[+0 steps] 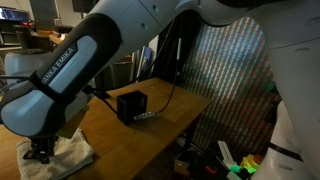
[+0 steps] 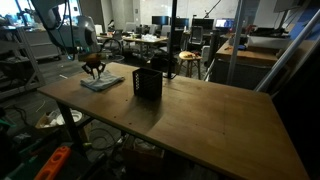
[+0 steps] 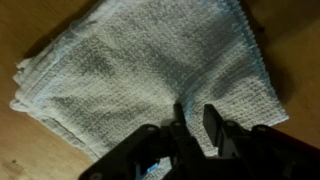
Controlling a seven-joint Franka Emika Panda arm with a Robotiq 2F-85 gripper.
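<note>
A pale, folded cloth lies on the wooden table, filling most of the wrist view; in exterior view 2 the cloth is near the table's far left end. Over it reaches my gripper, its dark fingertips pointing down at the cloth with a narrow gap between them. A small fold of the fabric rises near the left fingertip. Whether the tips touch or pinch the cloth is hard to make out. In exterior view 1 the arm covers part of the cloth.
A black open box stands on the table to the right of the cloth. In exterior view 1 a cable hangs by the black box. The table's right part is bare.
</note>
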